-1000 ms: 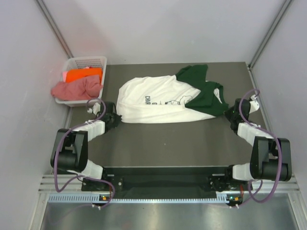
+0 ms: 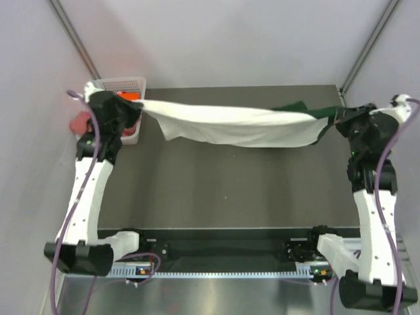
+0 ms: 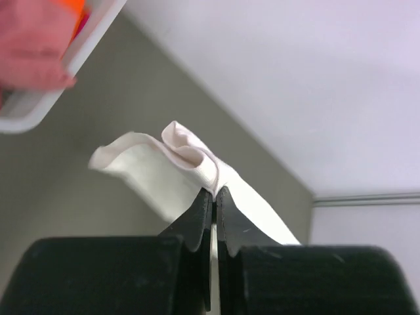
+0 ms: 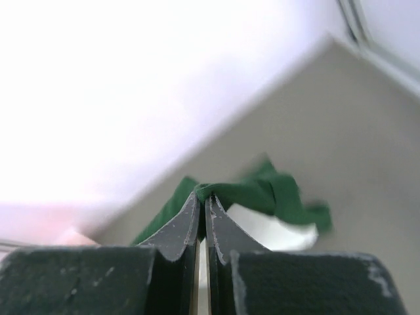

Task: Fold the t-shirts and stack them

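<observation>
A white t-shirt with green sleeves (image 2: 223, 125) is stretched between my two grippers, raised above the far part of the table. At its white end, my left gripper (image 2: 140, 105) is shut on the shirt's edge; in the left wrist view a curled white fold (image 3: 190, 154) rises from the closed fingertips. My right gripper (image 2: 337, 118) is shut on the green end, and the right wrist view shows green cloth (image 4: 262, 193) pinched at the tips. The shirt's printed front is hidden in this pose.
Behind my left gripper stands a white basket (image 2: 136, 84) holding orange and red cloth, partly covered by the arm. The grey table (image 2: 226, 190) is bare in front of the shirt. A white wall (image 2: 216, 39) borders its far edge.
Both arms have reached forward and up, carrying the shirt off the table toward the far edge. Its body and far sleeve, flat before, now hang from the grippers. The left gripper now covers part of the basket.
</observation>
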